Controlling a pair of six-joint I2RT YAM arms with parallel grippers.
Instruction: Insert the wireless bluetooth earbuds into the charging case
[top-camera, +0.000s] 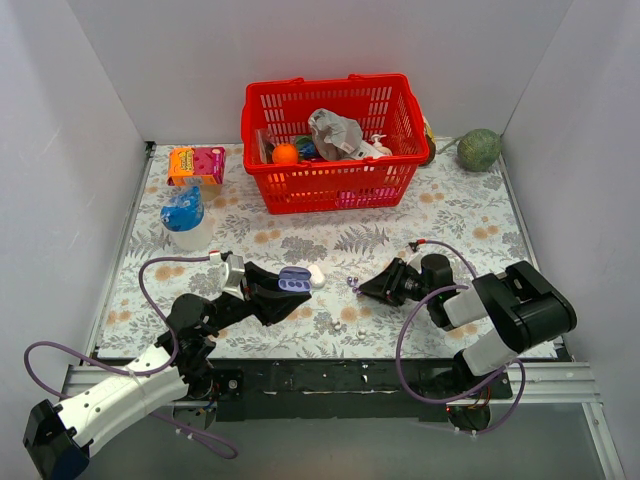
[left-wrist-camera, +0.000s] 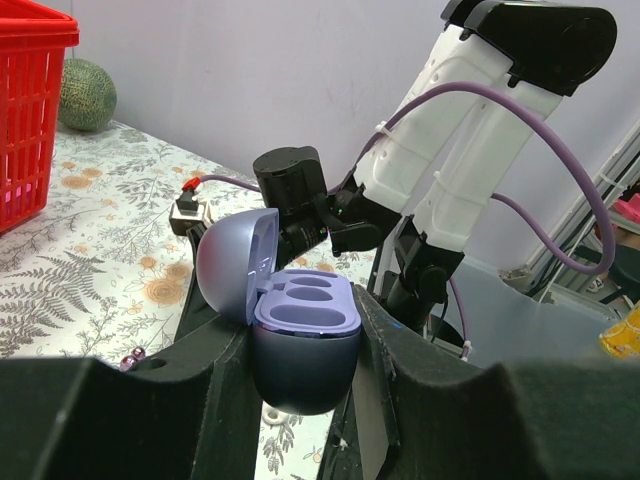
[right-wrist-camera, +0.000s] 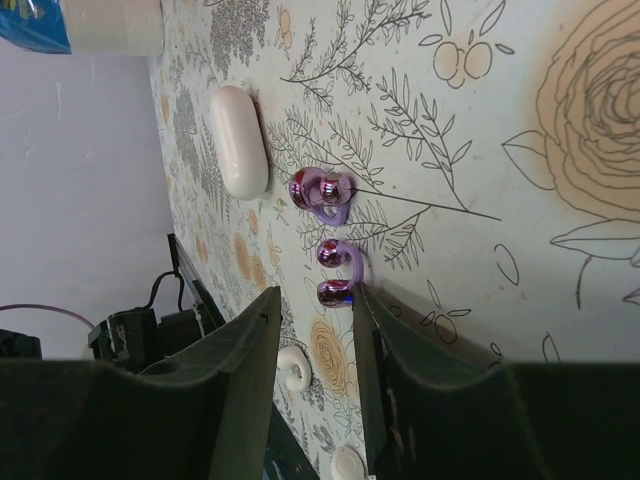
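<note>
The lilac charging case (top-camera: 294, 279) is held above the table with its lid up, my left gripper shut on its body. Its empty-looking slots (left-wrist-camera: 310, 292) face upward in the left wrist view. Two glossy purple earbuds lie on the patterned cloth: the farther earbud (right-wrist-camera: 322, 192) and the nearer earbud (right-wrist-camera: 345, 272). My right gripper is low over the table with its fingers apart. The nearer earbud is just ahead of the fingertips, by the right-hand finger (right-wrist-camera: 366, 325); whether they touch is unclear. Nothing is clasped there.
A white rounded case (right-wrist-camera: 240, 142) lies beyond the earbuds, with a small white ring-shaped piece (right-wrist-camera: 295, 368) closer in. The red basket (top-camera: 340, 190), snack box (top-camera: 196, 165) and blue-lidded jar (top-camera: 186, 220) stand farther back. Cloth between the arms is mostly clear.
</note>
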